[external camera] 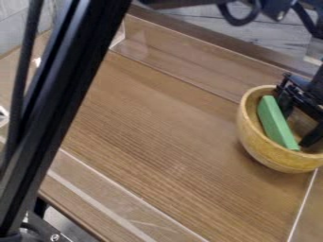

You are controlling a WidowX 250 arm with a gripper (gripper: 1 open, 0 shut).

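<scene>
At the right of the camera view a wooden bowl (pixel 263 151) holds a green block (pixel 275 123), lying lengthwise along its left inner side. My black gripper (pixel 297 115) reaches in from the right edge and is down at the bowl, beside the block on its right. Its fingers are dark and overlap the bowl's inside, so whether anything is between them is hard to make out.
The wooden table (pixel 151 142) is clear to the left of the bowl. A dark slanting link of my arm crosses the left of the view. Clear plastic edging runs along the table's back and front.
</scene>
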